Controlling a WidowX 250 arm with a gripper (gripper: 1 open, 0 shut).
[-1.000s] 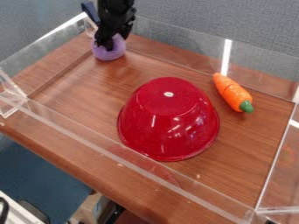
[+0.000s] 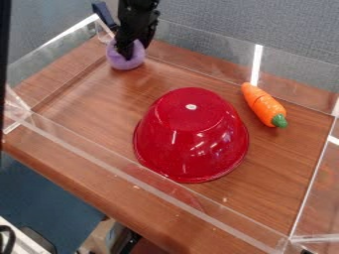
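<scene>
The black gripper (image 2: pixel 130 40) is at the back left of the tray, low over a round purple object (image 2: pixel 126 60); whether its fingers are closed on it cannot be told, as they are dark and partly hide it. A red upturned bowl (image 2: pixel 191 134) sits in the middle-right of the wooden surface, and an orange carrot with a green tip (image 2: pixel 264 104) lies to the right of it.
Clear plastic walls (image 2: pixel 185 206) border the wooden surface (image 2: pixel 79 109). The left and middle part of the surface between the purple object and the bowl is bare.
The gripper and purple object have shifted very slightly; the bowl and carrot are unmoved.
</scene>
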